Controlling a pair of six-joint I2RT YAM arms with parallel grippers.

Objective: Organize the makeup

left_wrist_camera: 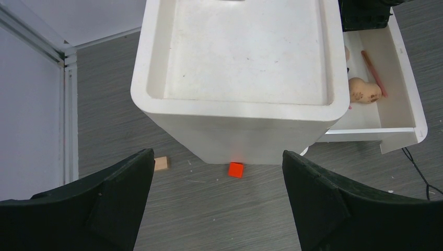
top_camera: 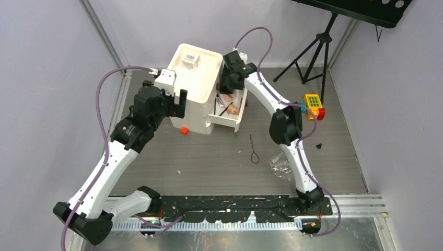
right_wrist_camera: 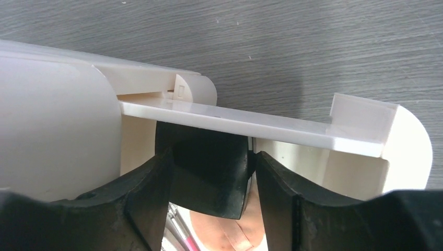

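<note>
A white storage unit [top_camera: 197, 78] has its drawer [top_camera: 222, 120] pulled out, holding a peach sponge [left_wrist_camera: 364, 91], a pink round item [right_wrist_camera: 209, 232] and pen-like tools [right_wrist_camera: 180, 230]. My right gripper is down at the drawer; in the right wrist view its fingers are part open around a black rectangular case [right_wrist_camera: 201, 157] inside, and whether they grip it is unclear. My left gripper hangs open left of and in front of the unit, with nothing between its fingers.
On the floor lie a red cube [top_camera: 184, 130], a looped black cord [top_camera: 255, 157], a clear bag [top_camera: 281, 168] and colourful blocks [top_camera: 314, 104]. A black stand [top_camera: 324, 39] is at the back right. The front middle floor is mostly clear.
</note>
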